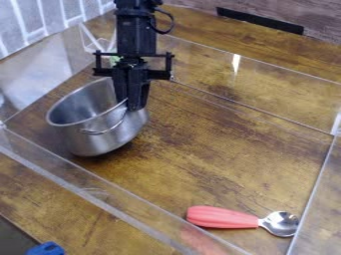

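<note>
A steel pot stands on the wooden table inside clear walls, at the left. The black gripper points down at the pot's right rim, its tip low by that rim. The fingers look closed; whether the rim is between them cannot be made out. A spoon with a pink handle lies at the front right.
Clear plastic walls border the work area. A blue object is at the bottom left, outside them. A green item is partly hidden behind the arm. The middle and back right of the table are clear.
</note>
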